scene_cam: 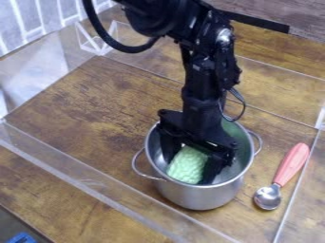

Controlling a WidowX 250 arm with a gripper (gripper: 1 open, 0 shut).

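Observation:
A steel pot point(200, 194) with two wire handles stands at the lower middle of the view. My black gripper point(196, 144) reaches down into it from above. A pale green textured object point(188, 165) lies inside, right at the fingertips. I cannot tell whether the fingers are closed on it.
A pink-handled scoop point(291, 166) lies right of the pot. The wooden surface point(89, 104) is clear at the left. Transparent walls edge the work area, and a small blue item sits at the bottom-left corner.

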